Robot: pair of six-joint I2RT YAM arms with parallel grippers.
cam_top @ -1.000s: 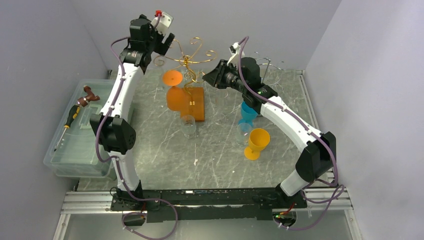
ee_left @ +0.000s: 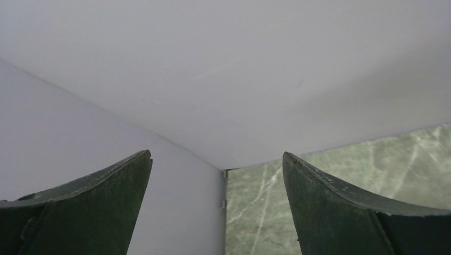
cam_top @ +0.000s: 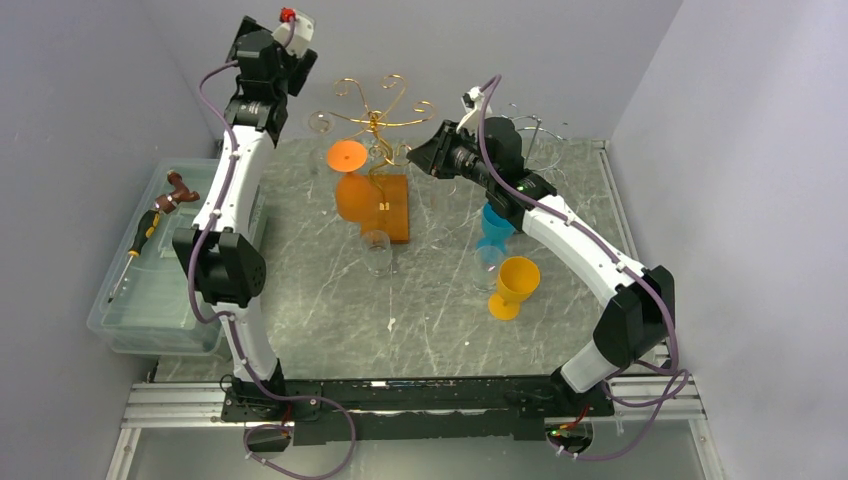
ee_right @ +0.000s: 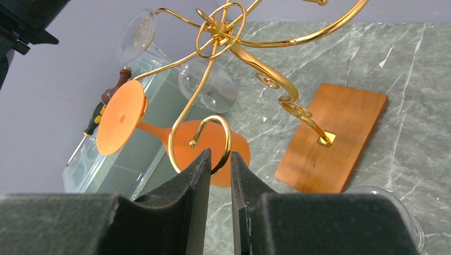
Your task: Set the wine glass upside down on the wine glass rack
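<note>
The gold rack (cam_top: 376,122) stands on its wooden base (ee_right: 332,138), with curled arms spread out. A clear wine glass (ee_right: 208,85) hangs upside down from an arm; its foot lies over the wire. Also upside down, an orange wine glass (ee_right: 194,143) hangs by its round foot from another arm. My left gripper is open and empty, up behind and left of the rack, clear of both glasses. At a curled wire end, my right gripper stands slightly open; the gold curl crosses its narrow gap. Whether it touches the wire is unclear.
A yellow goblet (cam_top: 516,283), a blue goblet (cam_top: 496,228) and clear glasses stand front and right of the rack. A clear bin (cam_top: 150,310) with a screwdriver (cam_top: 144,233) is at the left. Behind the right gripper is a silver wire rack (cam_top: 540,128).
My left gripper has moved left and slightly back, away from the rack. The right arm is almost still. Both hanging glasses stay on the rack.
</note>
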